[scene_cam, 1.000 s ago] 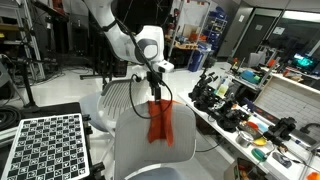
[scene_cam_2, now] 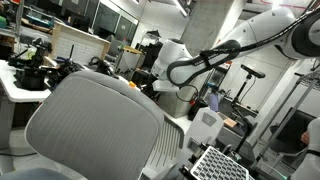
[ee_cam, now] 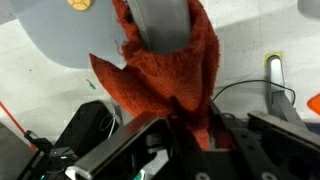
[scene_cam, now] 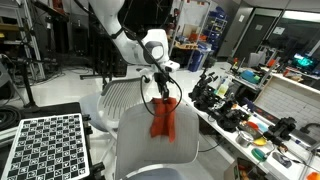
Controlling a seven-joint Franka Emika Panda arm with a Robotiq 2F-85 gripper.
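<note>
A red cloth (scene_cam: 163, 118) hangs down the face of a grey chair's backrest (scene_cam: 135, 130). My gripper (scene_cam: 163, 93) is at the cloth's upper end, by the top edge of the backrest. In the wrist view the crumpled cloth (ee_cam: 170, 85) wraps beside a pale grey strip and reaches down to the dark fingers of my gripper. Cloth and shadow hide the gap there, so whether it is gripped does not show. From the second exterior view, the chair back (scene_cam_2: 95, 125) fills the front, and the cloth is out of sight.
Tools and small items crowd the workbench (scene_cam: 272, 150) on the right. A black-and-white checkered board (scene_cam: 45, 148) lies at the front left. Another mesh chair back (scene_cam: 120, 95) stands just behind the cloth's chair.
Over the last second the gripper has shifted slightly to the right. The cloth's upper part sits a little higher and further right than before.
</note>
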